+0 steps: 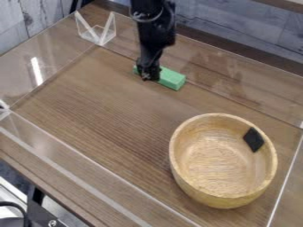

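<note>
My black gripper (149,69) hangs low over a green rectangular block (168,78) near the back middle of the wooden table, its fingers open and reaching down around the block's left part, which they partly hide. Whether the fingertips touch the block is unclear.
A round wooden bowl (222,174) with a black patch on its rim stands at the front right. A clear angular object (97,27) is at the back left. The left and middle of the table (95,124) are otherwise bare.
</note>
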